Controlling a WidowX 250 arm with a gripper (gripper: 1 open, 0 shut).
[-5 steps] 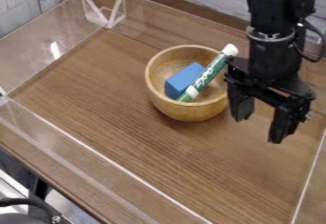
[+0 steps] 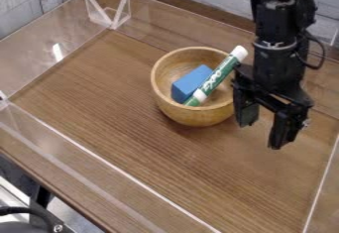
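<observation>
My black gripper point(image 2: 265, 114) hangs from the arm at the right, open, its fingers pointing down just right of a wooden bowl point(image 2: 172, 100). The bowl holds a blue block point(image 2: 188, 82) and a white-and-green tube point(image 2: 212, 84) that leans diagonally across it toward the upper right.
The wooden table point(image 2: 133, 168) is clear to the left and in front. A clear plastic piece point(image 2: 109, 9) stands at the back left. A black cable lies at the lower-left edge.
The gripper has shifted slightly left and turned a little over the last second. The bowl and its contents look unmoved.
</observation>
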